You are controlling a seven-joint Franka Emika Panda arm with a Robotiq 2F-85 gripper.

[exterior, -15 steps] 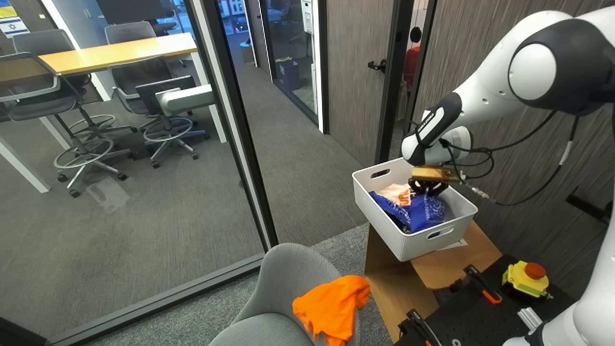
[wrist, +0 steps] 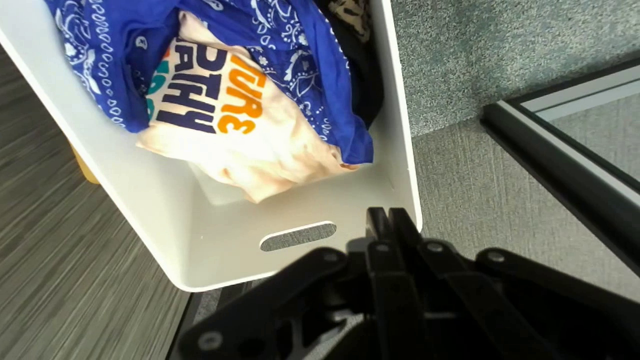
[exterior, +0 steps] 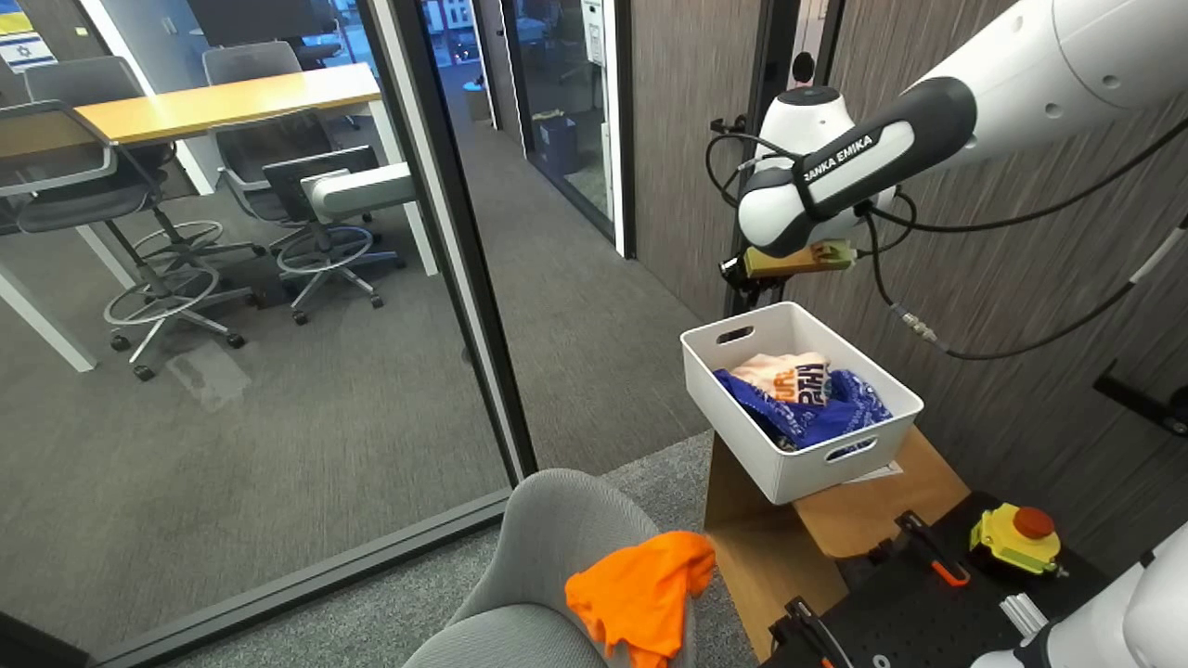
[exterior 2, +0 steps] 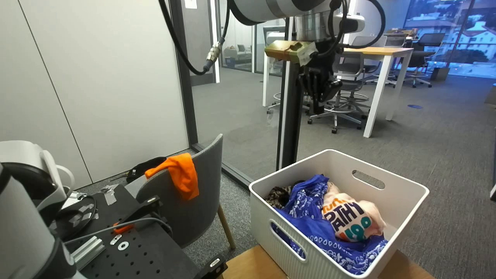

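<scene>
My gripper is shut, its dark fingertips side by side with nothing visible between them. In exterior view 2 the gripper (exterior 2: 318, 107) hangs well above the white bin (exterior 2: 404, 218), with no cloth hanging from it. A blue bandana (wrist: 336, 84) with white print lies crumpled inside the bin. Bunched partly over it is a peach cloth (wrist: 288, 144) with orange, navy and teal lettering. A dark patterned cloth (exterior 2: 278, 197) shows at the bin's side. An orange cloth (exterior: 643, 596) is draped over a grey chair.
The bin stands on a wooden surface (exterior: 880, 501) beside a dark wood wall. A grey chair (exterior: 568, 523) is close by. A black board (exterior 2: 139, 255) holds clamps, and a yellow box with a red button (exterior: 1019, 538) sits there. A glass partition stands behind.
A second ago the gripper was down in the bin at the cloths. It has risen out, toward the bin's far end in exterior view 1. More of the peach cloth's lettering is visible.
</scene>
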